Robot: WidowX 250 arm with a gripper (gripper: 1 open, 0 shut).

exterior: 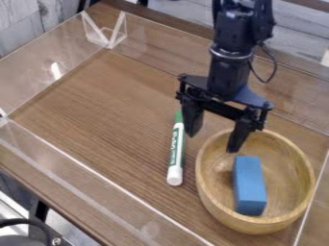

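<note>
My black gripper [216, 122] hangs above the table, its two fingers spread wide open with nothing between them, the left one over the top end of a white and green marker [176, 159], the right one over the back of a tan bowl [213, 211]. The marker lies lengthwise on the wooden table, just left of the bowl. A blue block [249, 187] lies inside the bowl.
The wooden table [90, 135] is clear to the left. A clear rail runs along its near left edge, and a dark cable shows at the bottom left corner.
</note>
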